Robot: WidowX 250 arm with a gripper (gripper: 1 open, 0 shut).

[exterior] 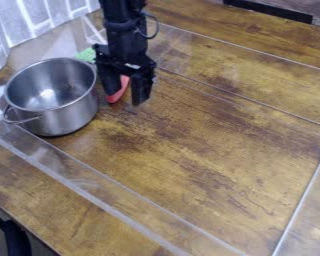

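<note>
My black gripper (123, 78) is low over the back left of the wooden table, beside a steel pot (51, 115) with a handle. A red elongated object (116, 92) lies between the fingertips, partly hidden by the gripper. The fingers are apart around it; whether they touch it I cannot tell. A green object (87, 54) lies behind, partly hidden by the arm.
The wooden table (216, 150) is clear across the middle, right and front. A dark edge runs along the back right.
</note>
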